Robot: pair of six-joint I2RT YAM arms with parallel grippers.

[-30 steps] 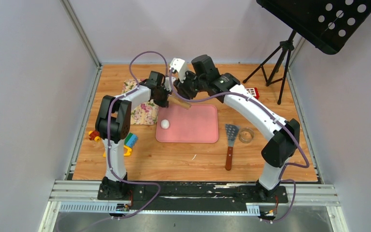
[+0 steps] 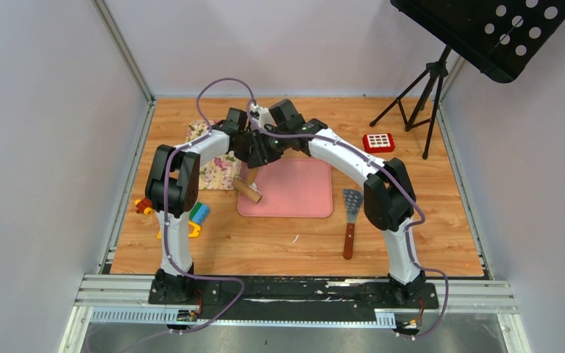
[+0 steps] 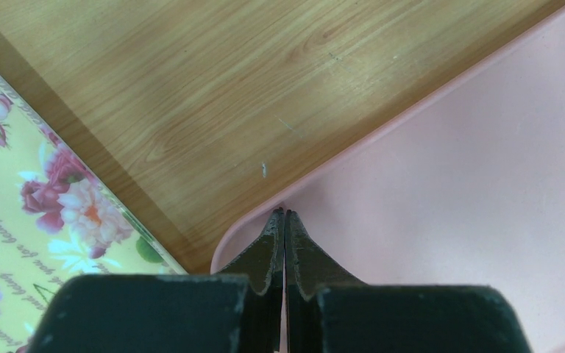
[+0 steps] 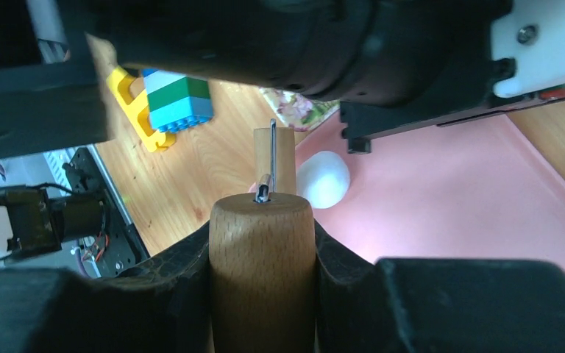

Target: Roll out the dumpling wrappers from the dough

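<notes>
A wooden rolling pin [image 2: 248,189] crosses the left part of the pink board [image 2: 294,198]; in the right wrist view its near handle [image 4: 262,272] sits between the fingers of my right gripper, which is closed round it. The white dough ball [image 4: 324,179] rests on the board beside the pin, mostly hidden from the top. My left gripper is shut with nothing visible between its fingertips, at the board's edge by the floral mat [image 3: 51,184]. Both grippers are crowded together above the board's back left.
A spatula [image 2: 349,235] lies right of the board, a red box [image 2: 378,143] behind it, near the music stand [image 2: 434,73]. Toy blocks [image 2: 199,212] lie at the left front. The front middle of the table is mostly clear.
My right arm has moved left and toward the front, bringing the rolling pin down over the dough, which is now mostly covered in the top view. The left arm has stayed put.
</notes>
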